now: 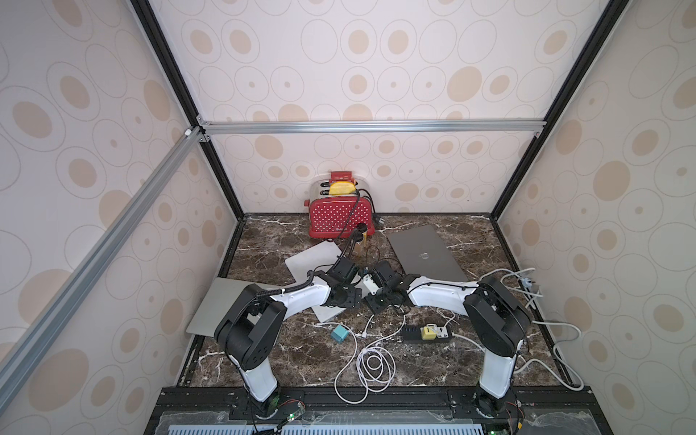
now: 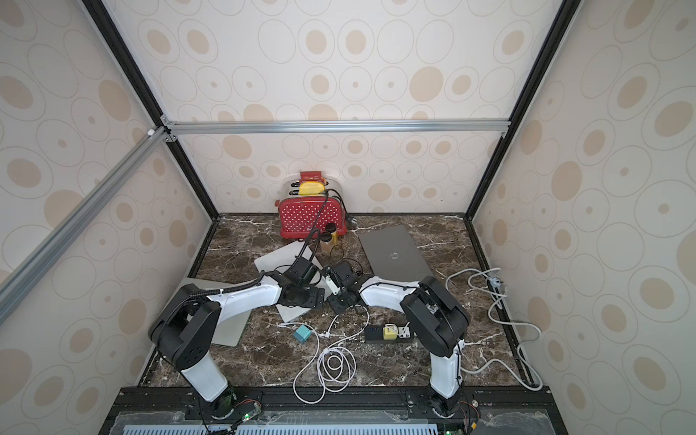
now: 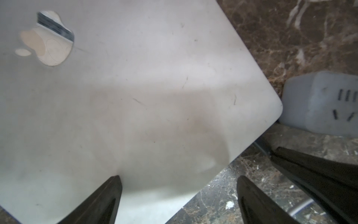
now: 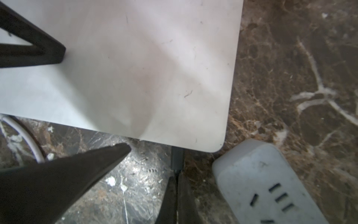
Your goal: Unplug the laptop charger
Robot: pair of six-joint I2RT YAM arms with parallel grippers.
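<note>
A silver laptop (image 3: 130,112) fills most of the left wrist view. My open left gripper is over it and its front edge, empty. In the right wrist view my right gripper is shut beside the laptop's corner, at a short dark piece (image 4: 177,158) protruding from under the edge; I cannot tell whether that is the charger's plug. A grey socket block (image 4: 264,179) lies just right of that corner. Another dark finger reaches in from the left of that view. Both arms meet at the table's middle.
A red toaster (image 1: 340,217) stands at the back, with small jars (image 1: 360,235) before it. A dark laptop (image 1: 424,250) lies back right. A power strip (image 1: 413,333), a blue cube (image 1: 339,332) and coiled white cable (image 1: 373,366) occupy the front. Another grey laptop (image 1: 214,304) lies far left.
</note>
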